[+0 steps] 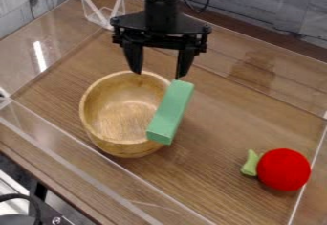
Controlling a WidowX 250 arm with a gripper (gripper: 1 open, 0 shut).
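My black gripper [151, 55] hangs open at the upper middle, over the back rim of a wooden bowl [107, 113]. A mint-green block [170, 112] leans across the bowl's right side, below and a little left of the gripper's right finger. A red ball-like object [284, 168] with a pale green tip lies at the lower right, apart from the bowl.
The wooden table [217, 181] is clear between the bowl and the red object and at the upper right. A white wiry or clear item [102, 9] sits at the upper left near the table's edge. A black cable lies in the lower left corner.
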